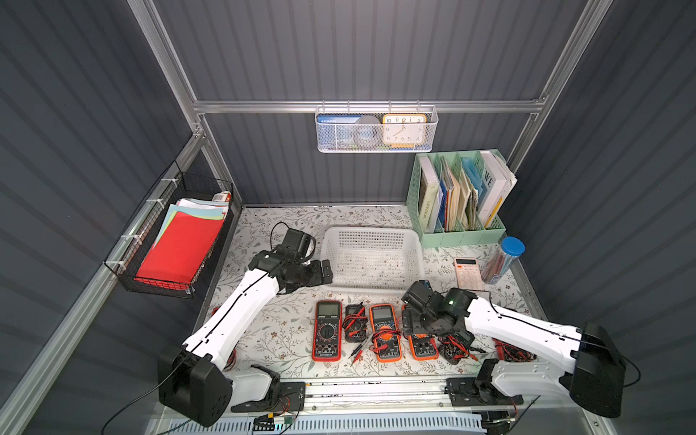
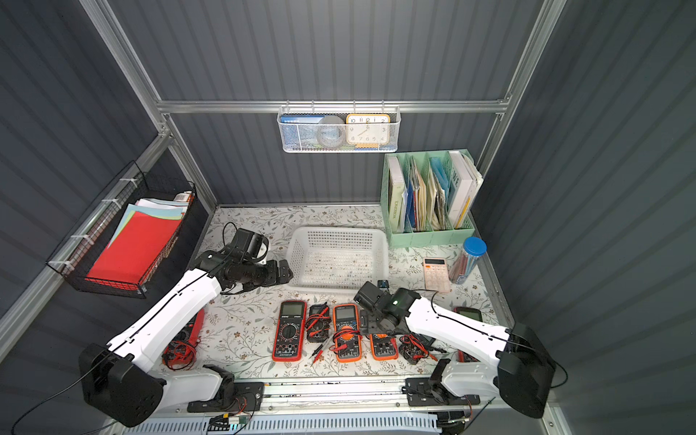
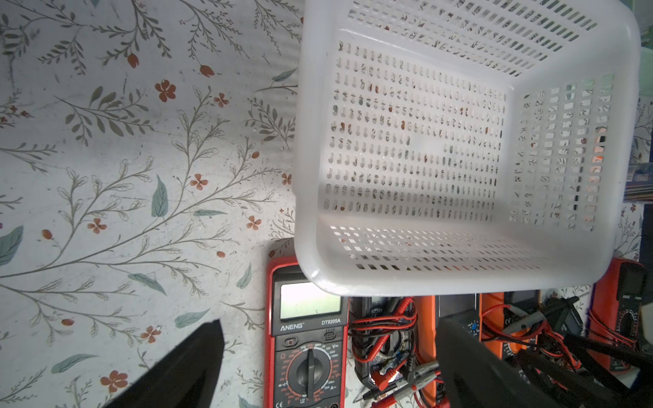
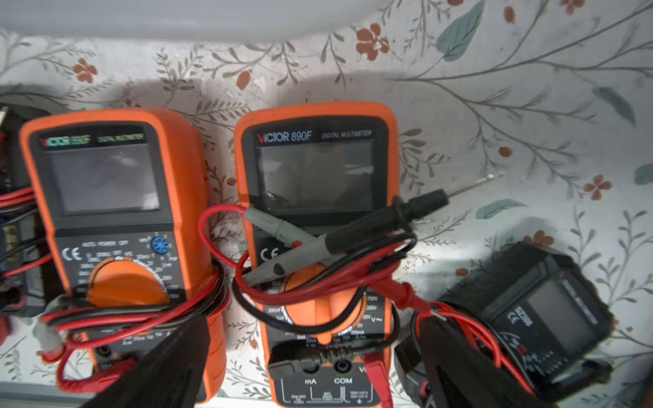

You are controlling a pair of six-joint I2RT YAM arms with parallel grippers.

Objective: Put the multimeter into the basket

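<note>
The white basket point(image 1: 371, 290) is empty on the table. In front of it lie a red multimeter point(image 1: 327, 330), an orange multimeter point(image 1: 385, 339) and a second orange multimeter point(image 4: 316, 153) with red and black leads wound around it. My left gripper is open beside the basket's left side; its dark fingers point(image 3: 197, 360) frame part of the red multimeter, well below them. Above the second orange multimeter my right gripper stands open, with nothing held. From the top left, the right gripper covers part of that meter.
A small black meter point(image 4: 544, 312) with leads lies right of the second orange one; another dark device point(image 1: 355, 323) sits between the red and orange meters. A green file rack point(image 1: 464, 237), pink calculator point(image 1: 468, 274) and blue-lidded jar point(image 1: 502, 262) stand at right.
</note>
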